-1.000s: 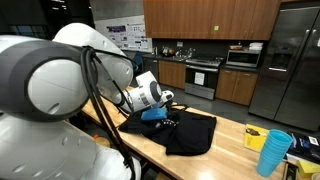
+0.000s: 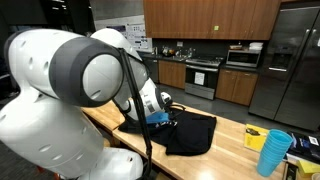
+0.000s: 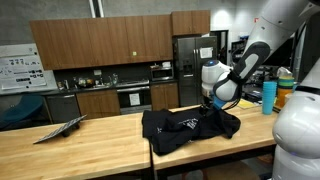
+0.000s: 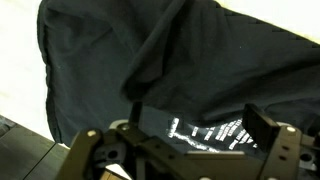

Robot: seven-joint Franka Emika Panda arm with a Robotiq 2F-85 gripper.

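A black garment (image 2: 190, 136) lies spread and rumpled across the wooden table. White print (image 4: 215, 132) shows on it in the wrist view, near the lower edge. My gripper is open above the cloth, its two fingers wide apart with nothing held between them. In exterior view 2 the same dark cloth (image 3: 178, 128) reaches from the table's middle to beneath my arm at the right. From exterior view 1, the gripper (image 2: 160, 118) hangs low over the cloth's left part; whether its tips touch the fabric I cannot tell.
Blue cups (image 2: 273, 152) stand at the table's right side, beside a yellow item (image 2: 256, 137). Bare tabletop (image 3: 75, 150) stretches along the left in exterior view 2. A dark flat object (image 3: 66, 130) is on its far left part.
The arm has swung to the right and somewhat lower in exterior view 1, its gripper shifting slightly toward the cloth. The cloth shows no clear change.
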